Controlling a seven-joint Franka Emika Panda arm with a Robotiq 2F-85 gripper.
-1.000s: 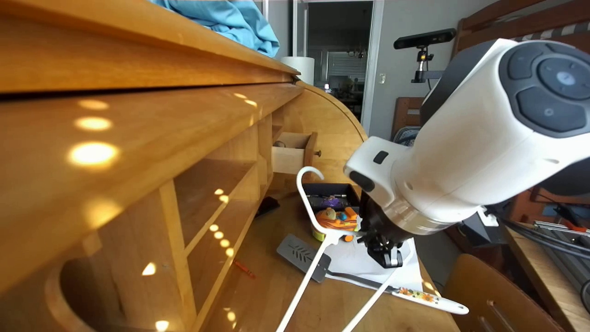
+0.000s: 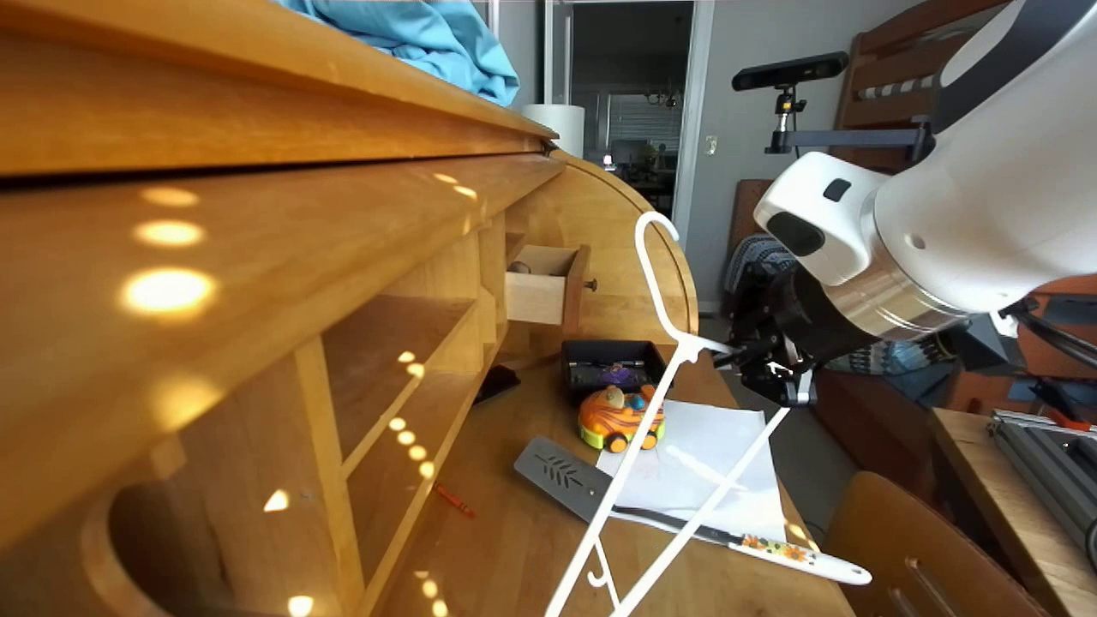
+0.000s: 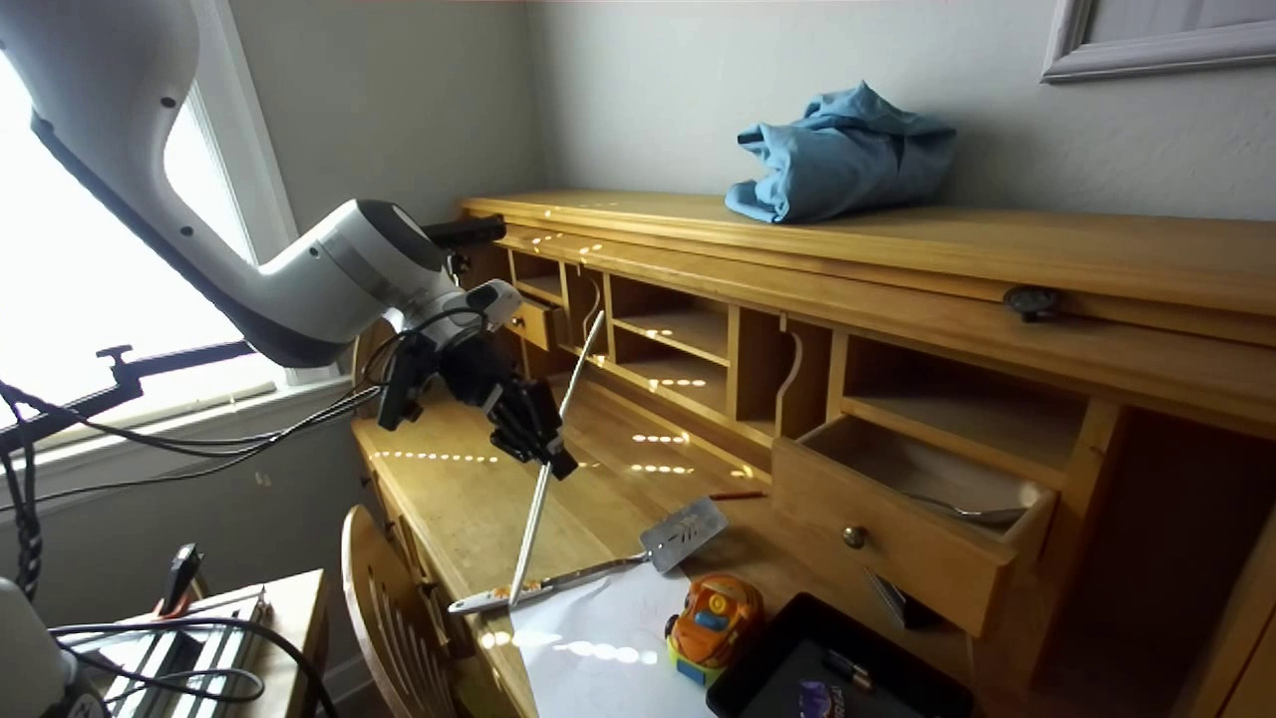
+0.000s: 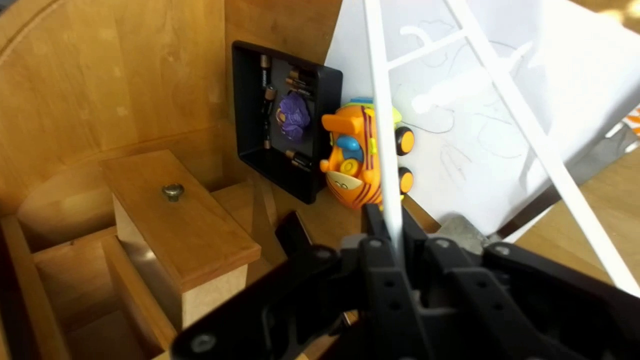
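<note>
A white hanger hangs in the air over the desk, its hook pointing up in exterior view 1. My gripper is shut on one of its bars near the neck. In exterior view 2 the hanger shows edge-on as a thin white line, with the gripper around its middle. From the wrist view, the bar of the hanger runs straight out from between the black fingers. Its second bar slants off to the right over the paper.
A spatula, an orange toy car, white paper and a black tray with batteries lie on the desk. Drawers stand pulled out, one with a spoon. Blue cloth lies on top; a chair stands in front.
The arm has risen and moved to the right in exterior view 1, carrying the hanger up with it. The toy car is less covered now. Desk items stay in place.
</note>
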